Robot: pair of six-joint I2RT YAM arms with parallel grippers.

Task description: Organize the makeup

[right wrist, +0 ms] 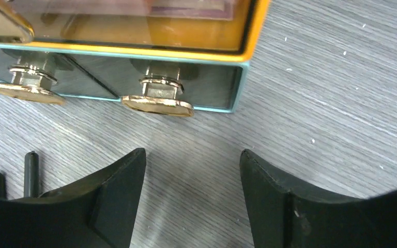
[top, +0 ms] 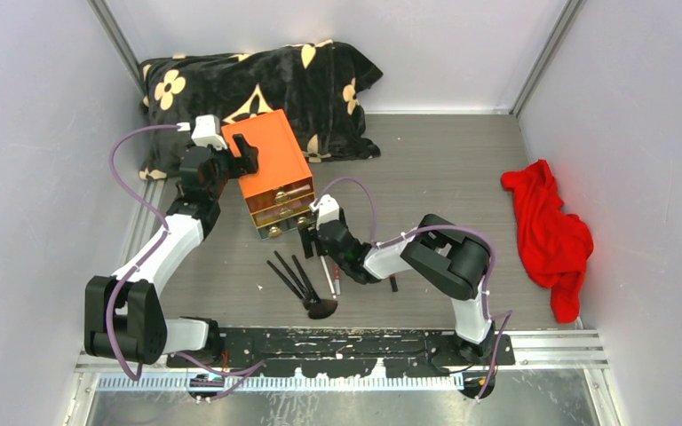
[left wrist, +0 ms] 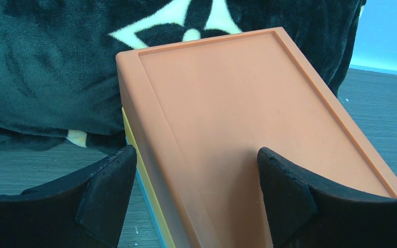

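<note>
An orange-topped organizer point(top: 271, 151) with gold-knobbed drawers stands at an angle before the dark blanket. My left gripper is open over its left edge, one finger outside the side wall and the other above the lid point(left wrist: 227, 103). My right gripper stands open in front of the bottom drawer point(right wrist: 212, 85), with only table between its fingers and apart from the right knob point(right wrist: 157, 105). Several dark makeup brushes point(top: 295, 280) lie in front of the organizer, beside a thin white stick point(top: 328, 277) and a reddish tube point(top: 337, 284).
A dark stick point(top: 393, 283) shows partly behind the right arm. The black flowered blanket point(top: 222, 89) lies along the back, and a red cloth point(top: 546, 235) is at the far right. Bare table point(top: 444, 160) extends right of the organizer.
</note>
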